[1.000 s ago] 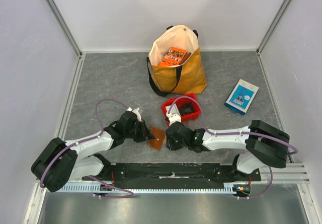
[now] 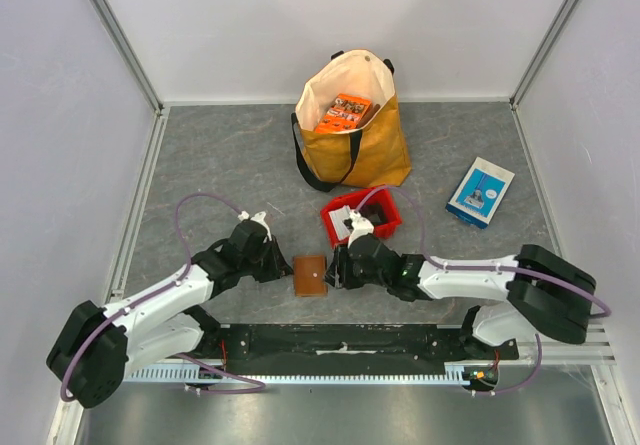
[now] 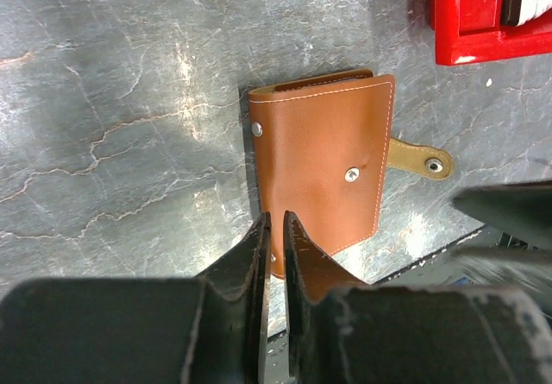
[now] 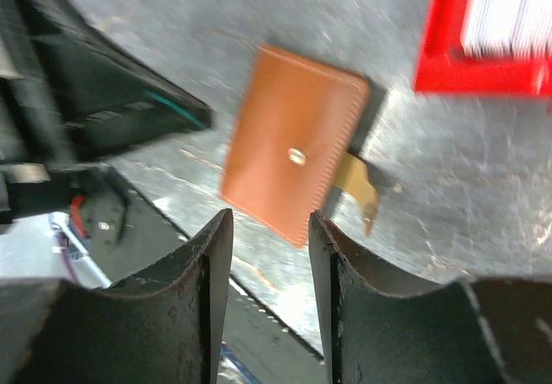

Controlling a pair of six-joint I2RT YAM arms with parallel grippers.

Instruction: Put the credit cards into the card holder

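Note:
Between the two arms lies the brown leather card holder (image 2: 310, 276), its cover folded over and its strap (image 3: 420, 159) sticking out unfastened on the right side. Metal snaps show on the cover in both wrist views. The left gripper points at the holder's lower left edge, its fingers a narrow gap apart and nothing between them. My right gripper is at the holder's right, its fingertips spread wider and empty. The red tray (image 2: 330, 227) behind holds white cards (image 4: 511, 13) and something dark.
A yellow tote bag (image 2: 365, 157) with an orange box (image 2: 343, 113) in it stands at the back. To the right lies a blue and white box (image 2: 480, 193). The grey surface (image 2: 220, 145) at the back left is bare.
The card holder has turned from slanted to nearly straight. My left gripper has drawn back to the left, off the holder; the right arm has shifted slightly rightward.

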